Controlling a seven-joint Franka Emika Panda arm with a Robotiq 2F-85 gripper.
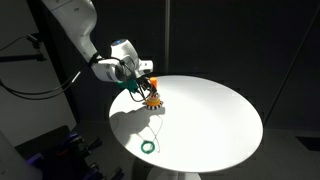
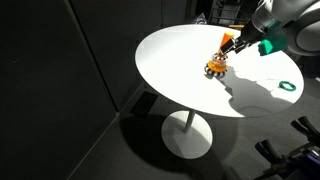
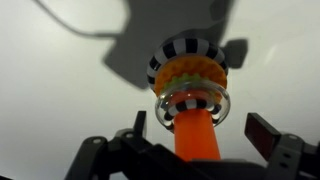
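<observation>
A stacked toy stands on the white table, with a black-and-white checkered base, an orange layer, a clear ring and an orange-red post at its top. The same toy is near the table's left side in exterior view 1. My gripper is open, its two fingers apart on either side of the post in the wrist view, with clear space to each. From exterior view 2, the gripper is close beside the toy's orange top. Neither finger touches the toy.
A green ring lies near the front edge of the round white table, apart from the toy. The right part of the tabletop is bare. A dark curtain and floor surround the table.
</observation>
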